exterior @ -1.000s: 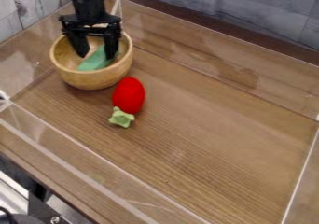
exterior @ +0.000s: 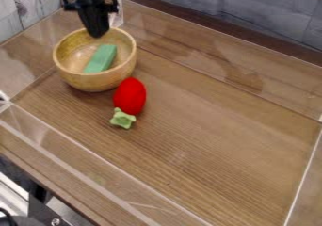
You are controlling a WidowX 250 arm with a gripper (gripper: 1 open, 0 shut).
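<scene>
A tan wooden bowl [exterior: 71, 72] sits at the upper left of the table, with a green oblong object [exterior: 98, 64] lying inside it. My gripper [exterior: 88, 8] is at the top edge above the bowl, blurred and partly out of frame; it looks shut, and nothing shows held by it. A red oval object [exterior: 130, 97] lies just right of the bowl's lower part, and a small light-green piece [exterior: 122, 119] lies below it.
The wooden table [exterior: 227, 136] is bare across its right and lower parts. Its left edge shows at the lower left, with dark space beyond.
My gripper has risen up out of the bowl toward the top edge. The green oblong object stays in the bowl, now uncovered.
</scene>
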